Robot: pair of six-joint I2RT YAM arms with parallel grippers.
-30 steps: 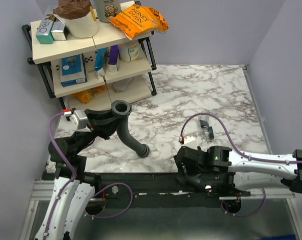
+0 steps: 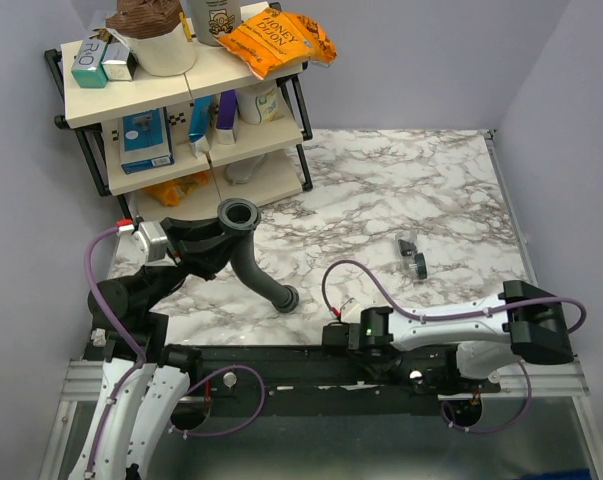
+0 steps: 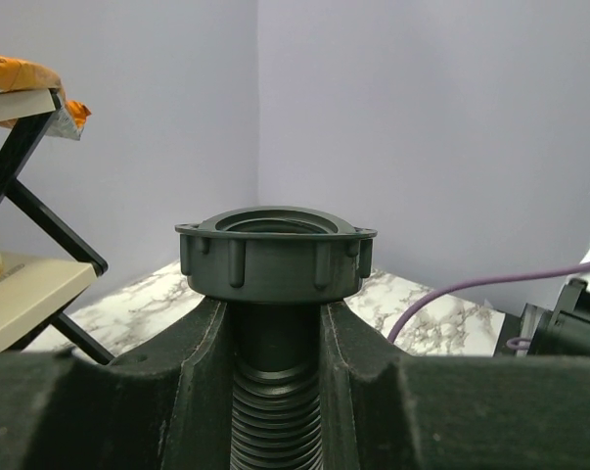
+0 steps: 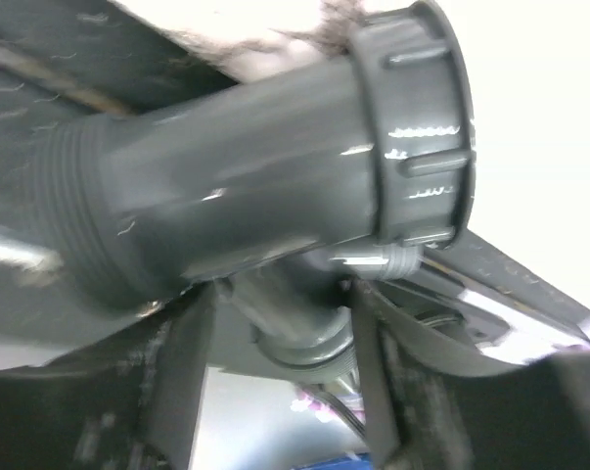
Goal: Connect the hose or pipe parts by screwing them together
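Observation:
A dark grey corrugated hose (image 2: 258, 274) curves up from the marble counter, its ringed upper end held aloft. Just below that collar (image 3: 275, 257), my left gripper is shut on the hose, a finger against each side of its neck. My right gripper is down at the counter's front edge, mostly hidden by its own arm from above. In the blurred right wrist view, its fingers stand apart close to a grey pipe with a ribbed ring nut (image 4: 412, 132). Further pipework shows through the gap; contact is hard to tell.
A loaded shelf rack (image 2: 186, 160) stands at the back left. Small clear and dark fittings (image 2: 414, 258) lie on the right of the counter. Marble (image 2: 401, 180) around the middle and back is bare. Purple tubes run along both arms.
My right arm has swung left and its gripper has come lower toward the counter's front edge. The left gripper and the hose end have hardly moved.

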